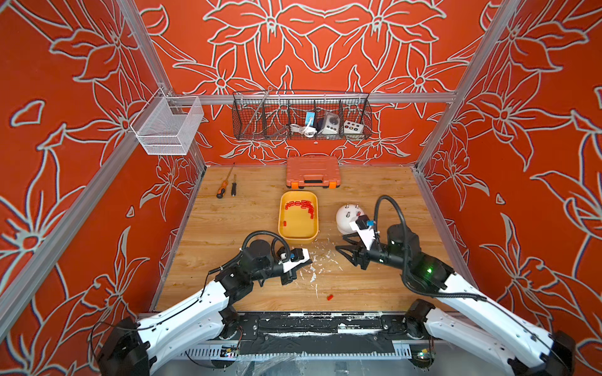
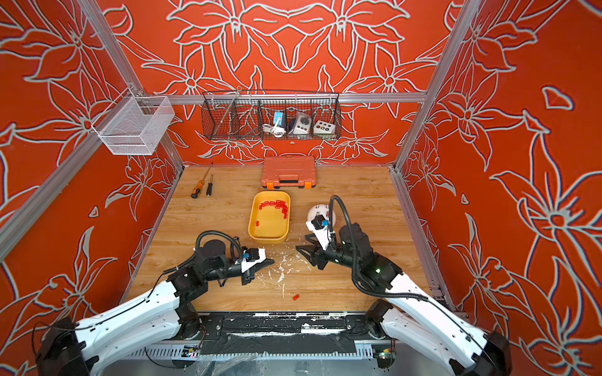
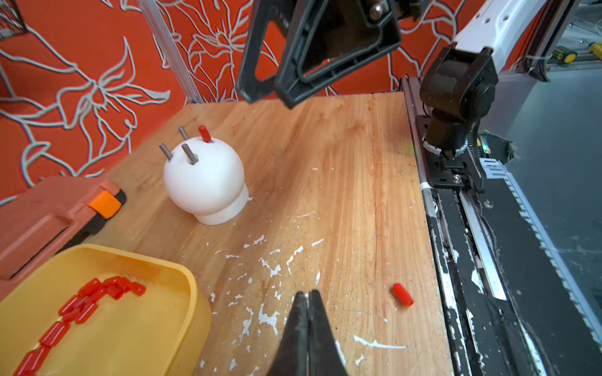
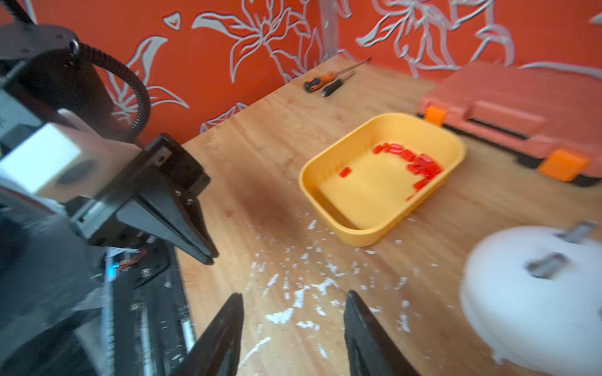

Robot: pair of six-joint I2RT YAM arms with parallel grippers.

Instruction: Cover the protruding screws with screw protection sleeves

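Note:
On the white domed stand [image 3: 203, 175], one screw wears a red sleeve [image 3: 204, 133] and three grey screws [image 3: 190, 154] are bare. A loose red sleeve [image 3: 402, 294] lies on the table near its front edge. More sleeves [image 3: 81, 304] sit inside the yellow tray [image 3: 194, 294]. My left gripper is shut, its fingertips together with nothing showing between them, in front of the tray. My right gripper has its fingers apart and empty, just in front of the stand; in the top left view its arm partly hides the stand.
An orange toolbox [image 1: 313, 172] stands behind the tray. Two screwdrivers [image 1: 226, 183] lie at the back left. White flakes or marks [image 1: 319, 260] speckle the table between the grippers. The left side of the table is clear except for the two screwdrivers at the back.

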